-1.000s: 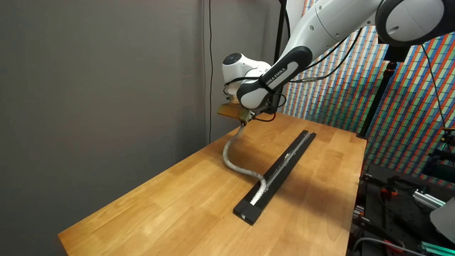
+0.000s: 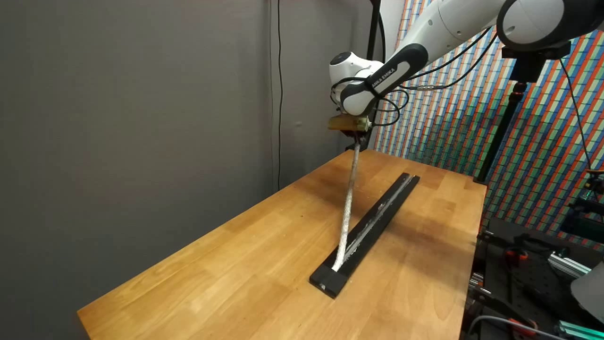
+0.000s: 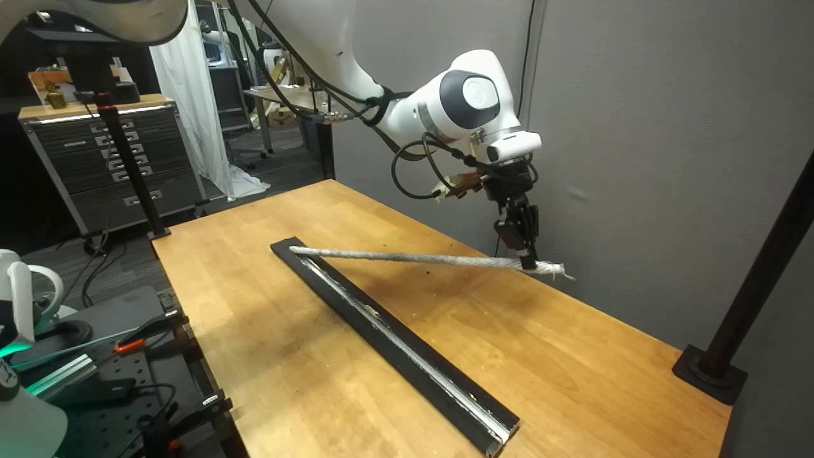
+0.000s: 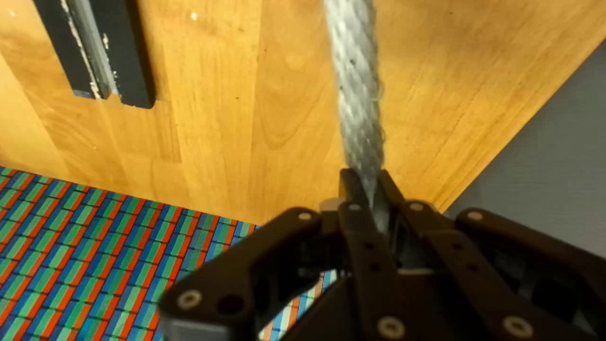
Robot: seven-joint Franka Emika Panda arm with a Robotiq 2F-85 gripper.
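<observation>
A whitish rope [image 2: 349,204] runs almost straight from one end of a black grooved bar [image 3: 381,324] up to my gripper [image 3: 528,261]. At the bar its end sits at the start of the groove; the rest hangs above the table, off to one side of the channel. My gripper is shut on the rope [image 4: 358,79] close to its free end, and a short frayed tip sticks out past the fingers in exterior view 2. In the wrist view the bar's open end [image 4: 139,91] lies to the upper left, its groove empty there.
The wooden table [image 2: 226,272] is otherwise clear. A grey wall [image 2: 141,113] stands along one long side, and a black post [image 3: 729,313] rises at a corner. Clamps and tools [image 3: 137,343] crowd a lower surface beyond the other side.
My gripper has risen and moved right and back in exterior view 1, still holding the rope. The rope, curved and slack before, is now pulled nearly straight. The bar has stayed put.
</observation>
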